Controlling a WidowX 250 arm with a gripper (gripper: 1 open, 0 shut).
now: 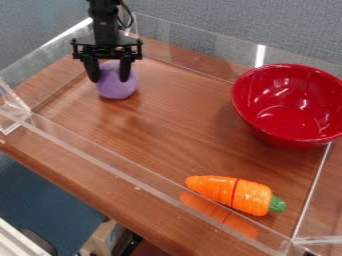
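The black gripper [108, 72] is lowered over a purple round object [118, 87] at the back left of the wooden table [160, 140]. Its fingers reach down on either side of the object's upper part; whether they grip it I cannot tell. An orange toy carrot [229, 192] with a green top lies at the front right.
A large red bowl [287, 110] stands at the back right. Clear low walls border the table surface. The middle of the table is free.
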